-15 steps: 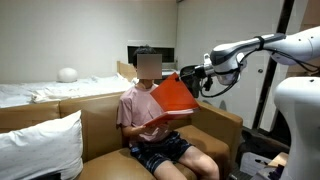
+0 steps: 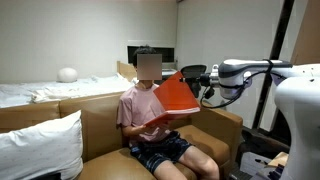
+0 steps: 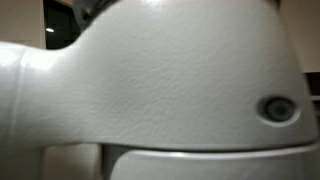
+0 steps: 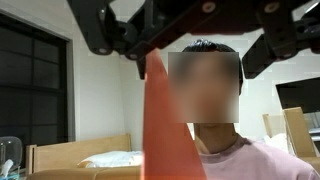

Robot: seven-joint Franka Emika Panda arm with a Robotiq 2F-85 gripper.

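A person in a pink shirt sits on the sofa holding an open red folder (image 2: 178,96), one cover raised at a slant and the lower part on the lap. My gripper (image 2: 190,76) is by the top right edge of the raised cover. In the wrist view, the open gripper shows dark fingers (image 4: 258,58) spread wide at the top. The narrow top of the red folder (image 4: 160,125) rises into the space between them, nearer the left finger. Whether a finger touches it, I cannot tell.
The person's face and shoulder (image 4: 250,160) are close behind the folder. A brown sofa (image 2: 97,120) with a white pillow (image 2: 40,150) runs to the left. The arm's own white body fills exterior view 2.
The forearm and wrist have come down and changed tilt beside the folder's top edge. Person and folder look nearly unchanged.
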